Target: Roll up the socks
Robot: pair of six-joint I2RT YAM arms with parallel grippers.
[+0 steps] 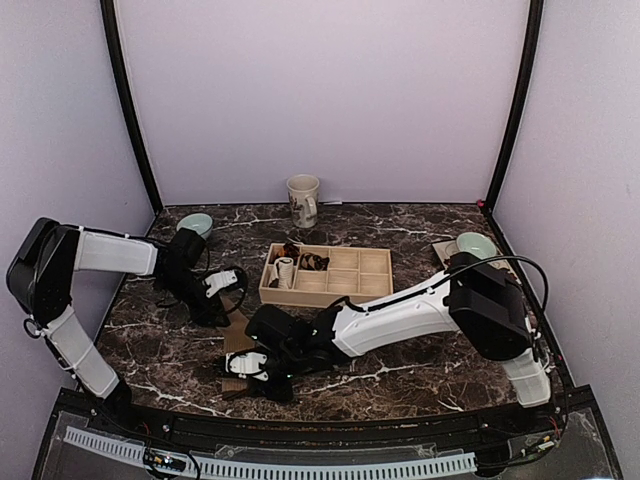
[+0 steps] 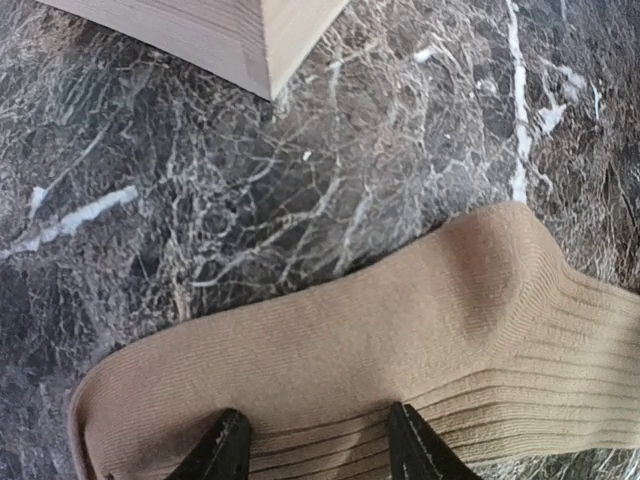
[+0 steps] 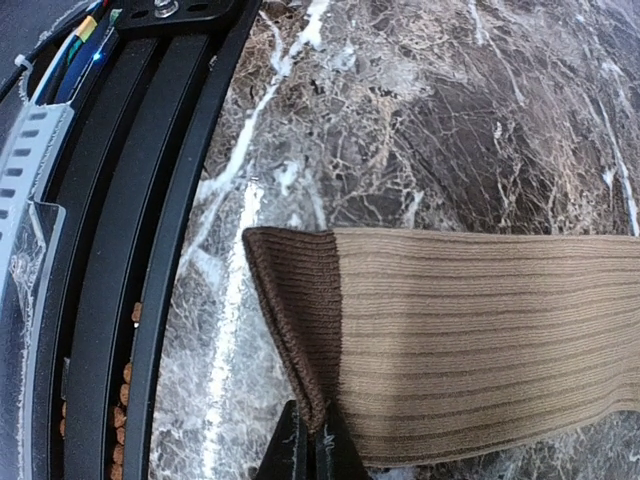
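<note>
A tan ribbed sock (image 1: 238,340) lies on the dark marble table left of centre, its dark brown cuff (image 3: 300,280) toward the front edge. My right gripper is shut on a corner of that cuff, which rises folded between the fingertips. At the other end, the toe part (image 2: 340,330) is somewhat bent and loosely spread. Over it stands my left gripper, its fingers (image 2: 228,445) apart, the fabric just beneath them. Whether they touch it I cannot tell. Part of the sock is hidden by the arms from above.
A wooden divided box (image 1: 330,298) stands behind the sock, with rolled pieces in its left compartments. Farther back are a mug (image 1: 303,200) and a pale bowl (image 1: 195,224); another bowl (image 1: 476,244) is at the right. A black rail (image 3: 170,250) runs along the front edge.
</note>
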